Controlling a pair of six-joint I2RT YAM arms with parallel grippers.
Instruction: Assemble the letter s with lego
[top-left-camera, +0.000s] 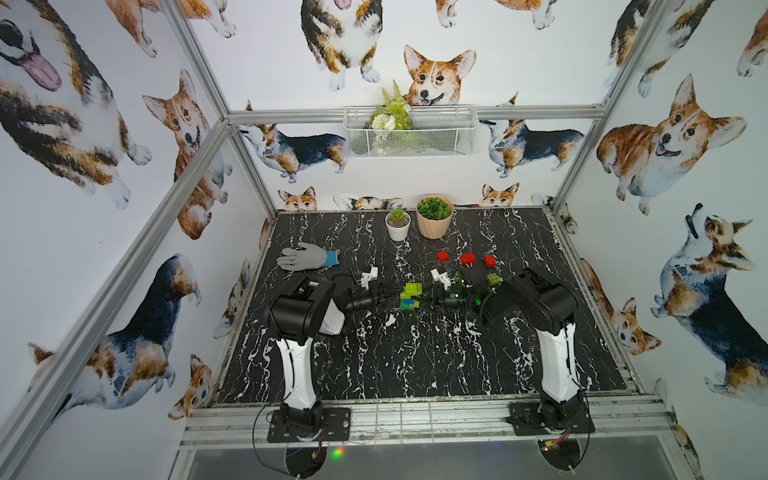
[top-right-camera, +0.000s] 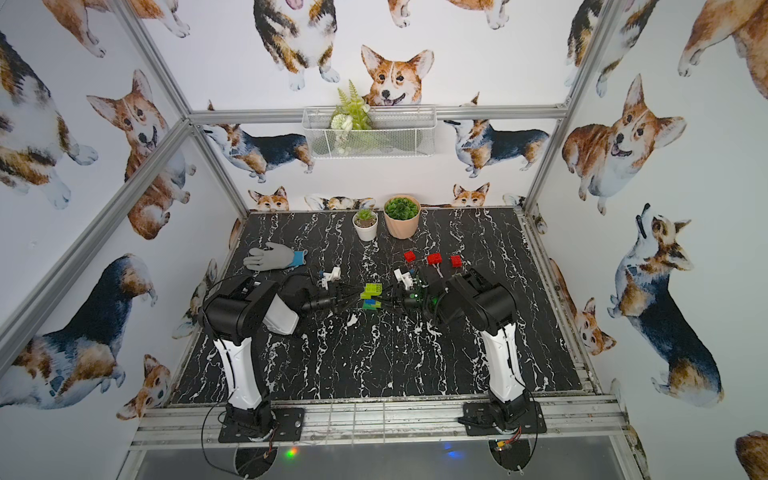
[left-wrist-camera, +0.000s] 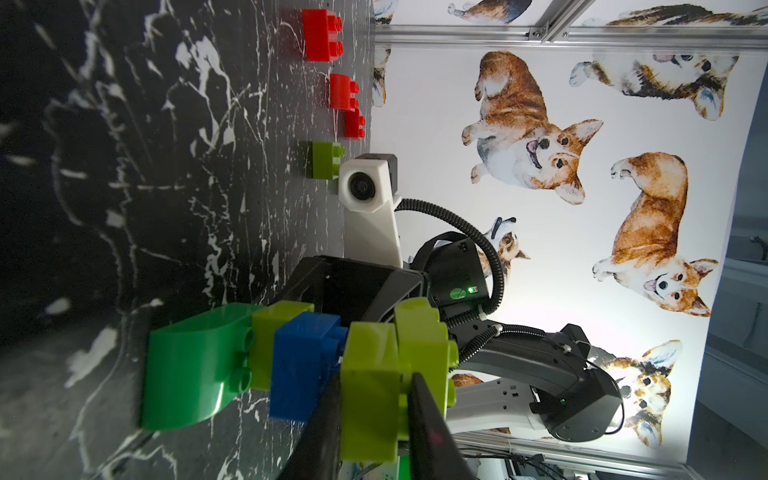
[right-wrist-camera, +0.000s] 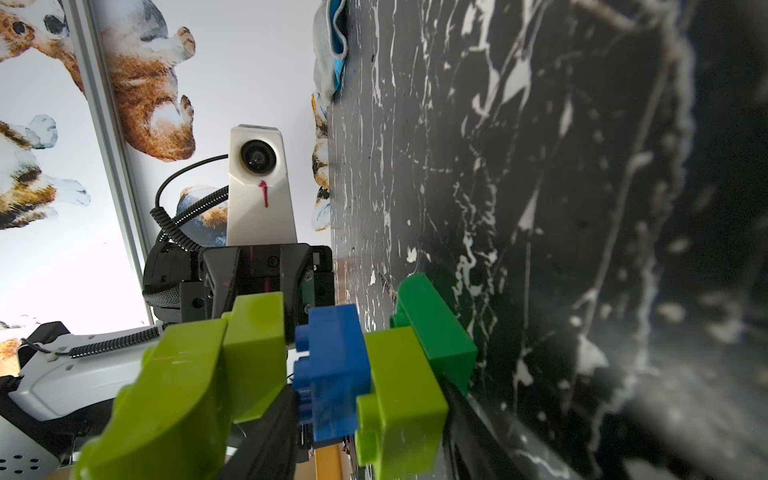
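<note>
A joined cluster of lime, blue and green bricks (top-left-camera: 412, 290) sits at table centre between my grippers. My left gripper is shut on a lime brick (left-wrist-camera: 369, 376) of it. My right gripper has its fingers around the lime brick (right-wrist-camera: 404, 400) nearest it, beside the blue brick (right-wrist-camera: 332, 372); whether it grips is unclear. A green brick (right-wrist-camera: 432, 328) lies at the cluster's end. Several red bricks (top-left-camera: 467, 258) and a lime brick (left-wrist-camera: 326, 160) lie apart at the back right.
Two potted plants (top-left-camera: 434, 216) stand at the back of the table (top-left-camera: 408, 368). A grey glove (top-left-camera: 300, 257) lies at the back left. The front middle of the table is clear.
</note>
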